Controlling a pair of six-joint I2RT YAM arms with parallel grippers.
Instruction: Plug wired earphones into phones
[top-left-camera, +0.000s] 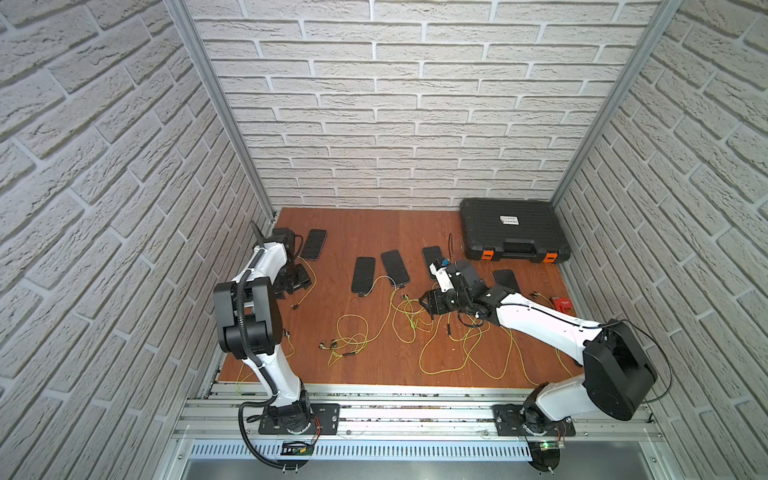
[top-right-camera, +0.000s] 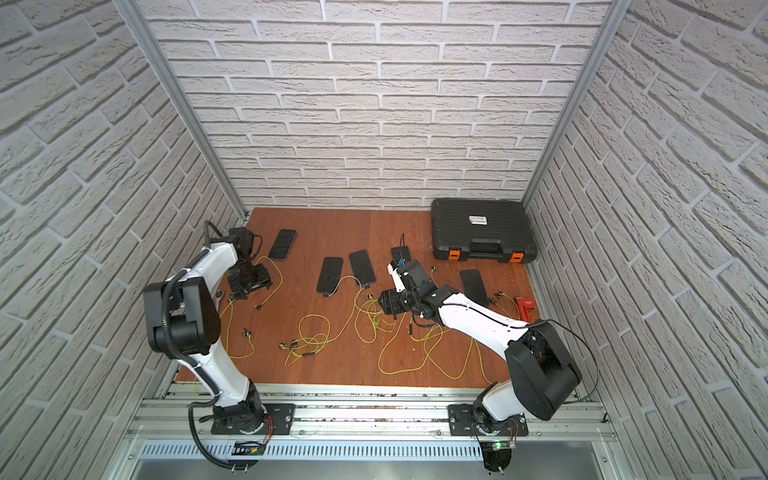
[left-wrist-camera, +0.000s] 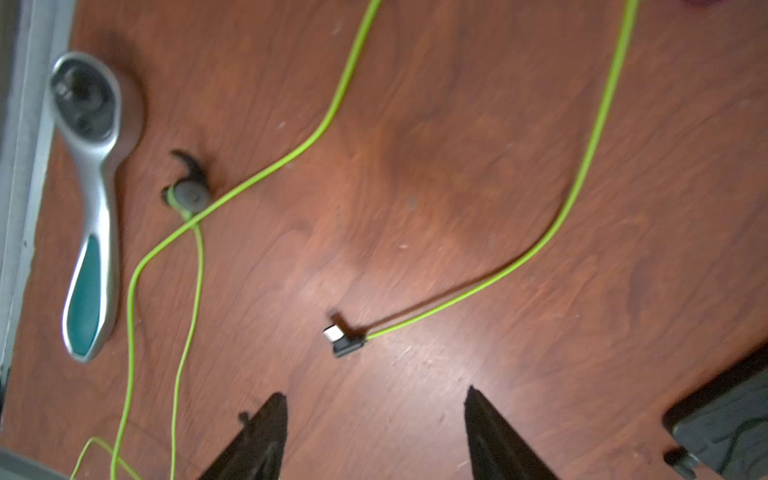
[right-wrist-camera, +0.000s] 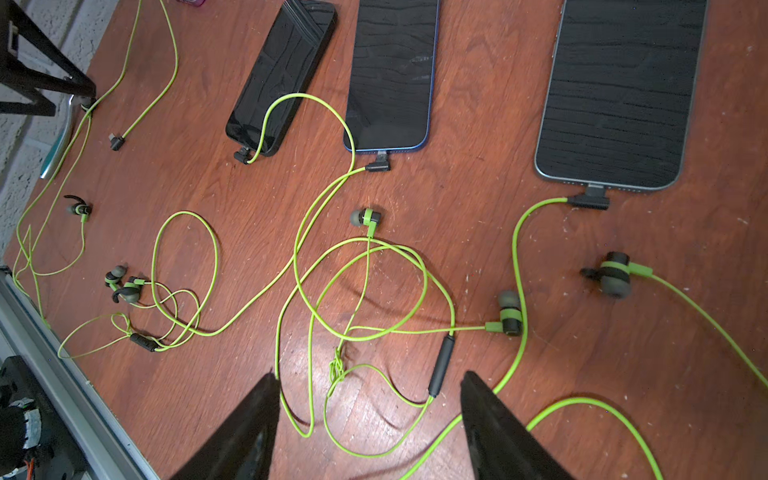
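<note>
My left gripper (top-left-camera: 285, 288) hangs over the left side of the wooden table, its fingers apart and empty. Below it in the left wrist view lie a loose angled earphone plug (left-wrist-camera: 348, 344), a yellow-green cable (left-wrist-camera: 560, 216) and an earbud (left-wrist-camera: 190, 192). My right gripper (top-left-camera: 432, 308) is open above tangled earphones. In the right wrist view, plugs sit at the bottom ends of a large phone (right-wrist-camera: 620, 96) and a blue-edged phone (right-wrist-camera: 390, 80); another plug (right-wrist-camera: 241, 156) is at a black phone (right-wrist-camera: 280, 80), its seating unclear.
A ratchet (left-wrist-camera: 96, 200) lies near the left edge. A phone (top-left-camera: 314, 245) lies at the back left. A black case (top-left-camera: 512, 228) fills the back right, with a red object (top-left-camera: 561, 305) near the right edge. The back middle of the table has phones lying on it.
</note>
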